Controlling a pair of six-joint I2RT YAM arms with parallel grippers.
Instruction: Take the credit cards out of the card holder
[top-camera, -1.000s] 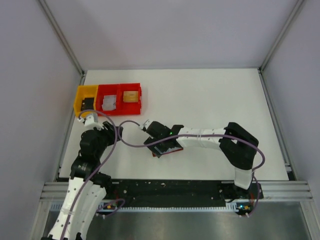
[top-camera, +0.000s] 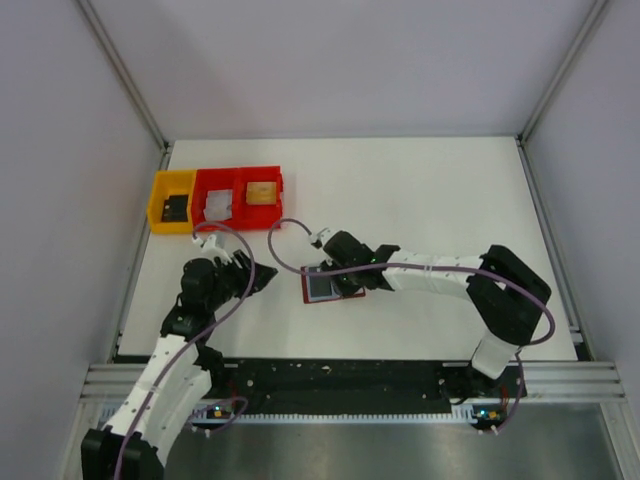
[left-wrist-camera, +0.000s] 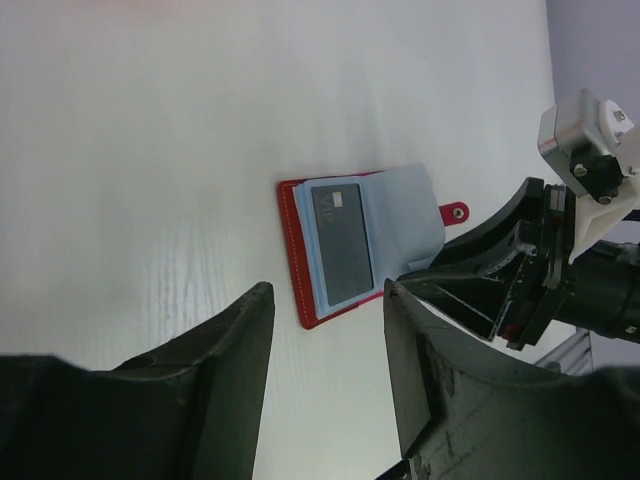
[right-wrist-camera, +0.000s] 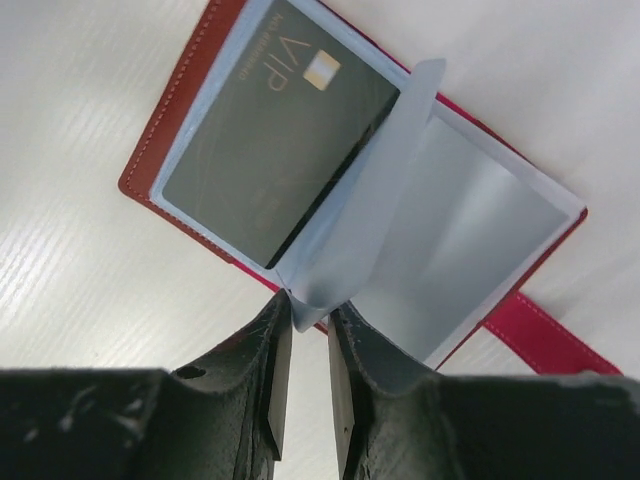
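Observation:
The red-edged card holder (top-camera: 309, 297) lies open on the white table. A dark card marked VIP (right-wrist-camera: 285, 130) sits in its left-hand sleeve, in full view from the right wrist. A translucent sleeve leaf (right-wrist-camera: 375, 190) stands curled up beside that card. At the leaf's lower corner is my right gripper, its fingers narrowly apart with the corner between their tips; a firm hold does not show. The left gripper is open and empty, above the table left of the holder. A red strap (left-wrist-camera: 454, 213) sticks out on the holder's far side.
Red bins (top-camera: 237, 210) and a yellow bin (top-camera: 155, 212) stand at the back left, with small items inside. Table (top-camera: 430, 190) behind and right of the holder is clear. The right arm reaches across from the right.
My right gripper has moved a little right, uncovering the holder's card side in the top view. The left gripper has moved right and slightly toward the front, closer to the holder.

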